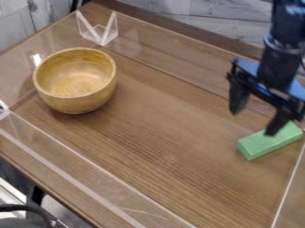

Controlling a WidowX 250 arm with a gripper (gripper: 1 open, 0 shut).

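My gripper (249,114), a blue body with dark fingertips pointing down, hangs at the right over the green block (268,142), which lies on the tan table (155,169). The fingers stand apart, open; I see nothing held between them.
A yellow bowl (74,76) sits at the left. A clear wire-like or plastic item (98,31) stands at the upper left behind it. The middle and front of the table are clear.
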